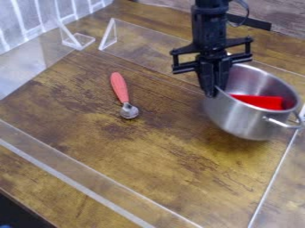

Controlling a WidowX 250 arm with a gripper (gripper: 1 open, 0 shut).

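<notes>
A steel pot (244, 120) with a red object (265, 102) inside sits at the right, slightly tilted. My black gripper (215, 87) is at the pot's left rim, shut; it looks to be on the rim, though the fingertips are partly hidden. A red-handled scoop (120, 89) lies on the wooden table (119, 165) to the left.
Clear brackets (84, 40) stand near the back left edge by a white rail. The front of the table is clear.
</notes>
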